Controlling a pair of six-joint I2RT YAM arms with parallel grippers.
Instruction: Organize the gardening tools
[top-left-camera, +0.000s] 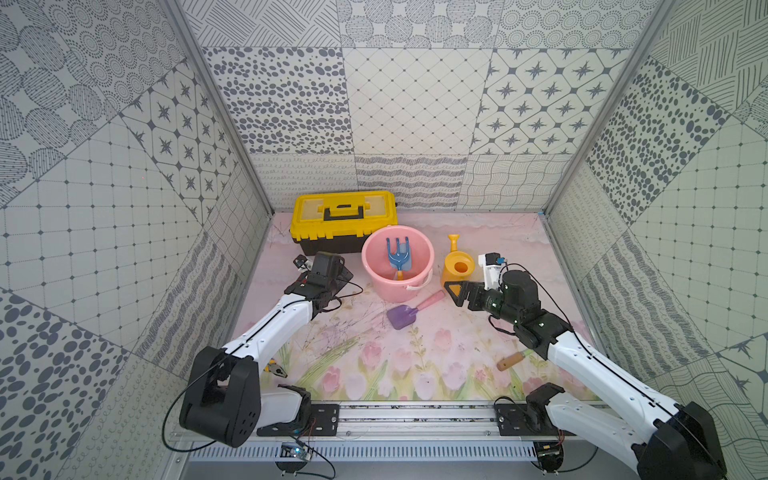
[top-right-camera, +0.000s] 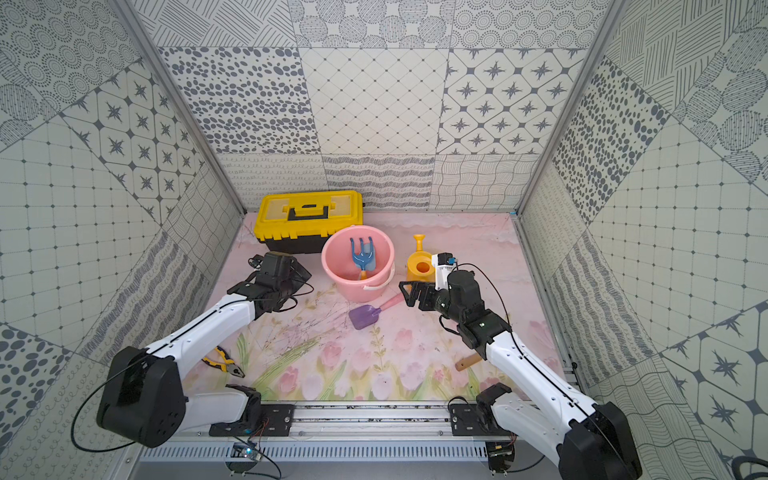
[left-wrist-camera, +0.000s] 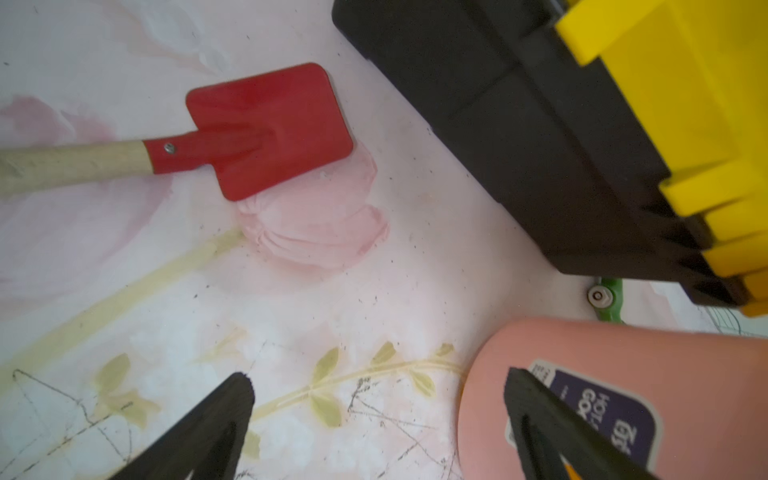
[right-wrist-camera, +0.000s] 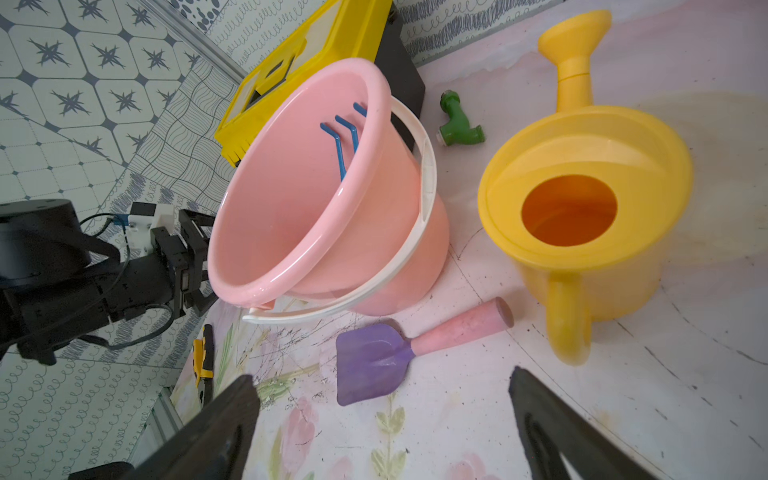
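In the left wrist view a red shovel (left-wrist-camera: 276, 128) with a wooden handle lies on the table, ahead of my left gripper, which is open and empty. My open right gripper hangs near the yellow watering can (right-wrist-camera: 592, 152); nothing is between its fingers. A purple shovel (right-wrist-camera: 372, 360) with a pink handle lies in front of the pink bucket (top-left-camera: 384, 289). Inside the bucket is a blue hand fork (top-left-camera: 398, 254). Pliers (top-right-camera: 224, 362) lie at the left, partly behind the left arm. At the right, a tool with a wooden handle (top-left-camera: 510, 361) is partly covered by the right arm.
A black toolbox with a yellow lid (top-left-camera: 344, 214) stands closed at the back left, close to the bucket. A green fitting (right-wrist-camera: 458, 120) lies behind the bucket. Open table (top-left-camera: 436, 360) stretches across the front middle.
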